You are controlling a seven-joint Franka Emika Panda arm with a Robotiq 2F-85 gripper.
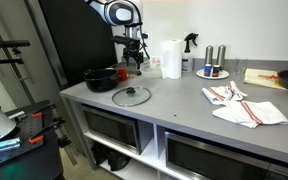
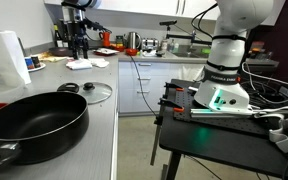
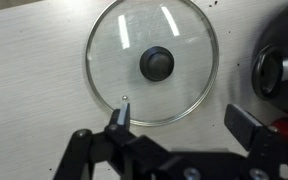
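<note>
A glass lid [image 1: 131, 96] with a black knob lies flat on the grey counter. In the wrist view the lid [image 3: 174, 85] shows whole, its knob [image 3: 157, 64] above the middle of the frame. My gripper [image 1: 136, 60] hangs in the air above the lid, clear of it. In the wrist view the dark fingers [image 3: 77, 150] are spread wide, with nothing held between them. A black pot [image 1: 102, 80] stands beside the lid; in exterior view 2 this pot [image 2: 39, 125] is in the foreground, open at the top.
A white towel with red stripes [image 1: 249, 110] lies on the right of the counter. A paper towel roll [image 1: 171, 58] and metal canisters [image 1: 221, 56] stand along the wall. Between lid and towel the counter is bare. Red items sit behind the pot.
</note>
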